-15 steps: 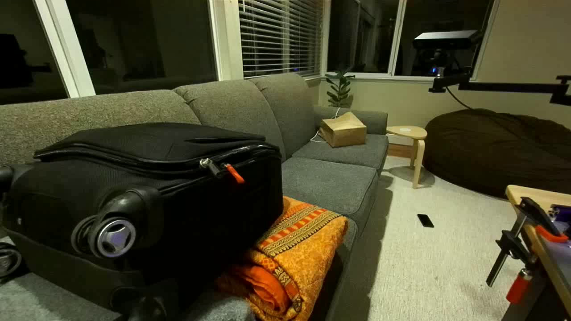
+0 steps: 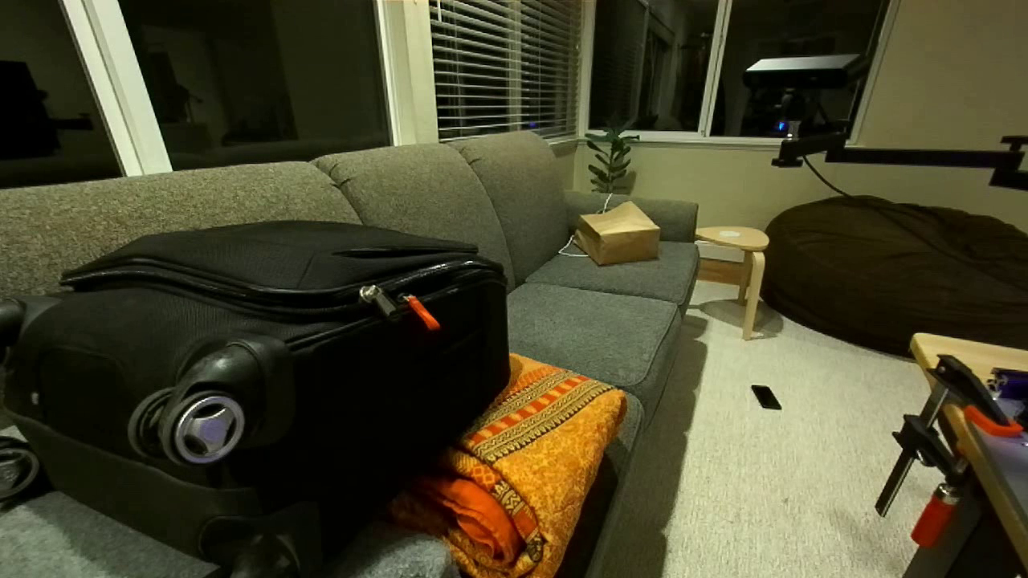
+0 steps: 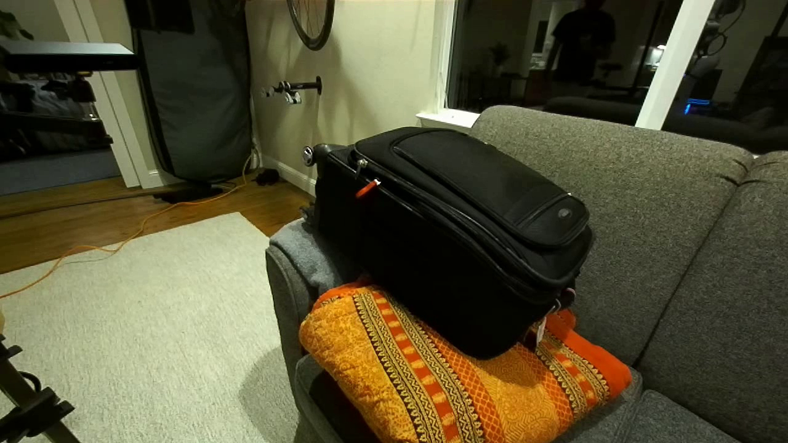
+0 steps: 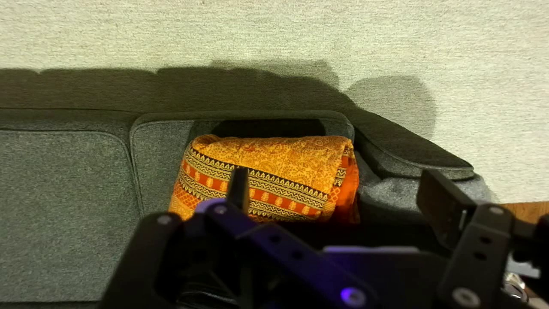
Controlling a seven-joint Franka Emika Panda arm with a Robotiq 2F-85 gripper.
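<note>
In the wrist view my gripper is open, its dark fingers (image 4: 238, 188) wide apart and nothing held between them. Past the fingers lies a folded orange patterned blanket (image 4: 267, 159) on the sofa seat. A black suitcase (image 2: 385, 385) rests partly on that blanket, as the second exterior view also shows, with the suitcase (image 3: 473, 221) leaning over its back part. A red zipper tag (image 2: 421, 312) hangs on the suitcase side. Neither exterior view shows my gripper.
The grey sofa (image 2: 597, 323) runs along the windows, with a brown paper bag (image 2: 622, 236) at its far end. On the carpet lies a black phone (image 2: 766, 396). A table edge with clamps (image 2: 940, 443) stands at right. A wooden stool (image 2: 737, 241) is farther back.
</note>
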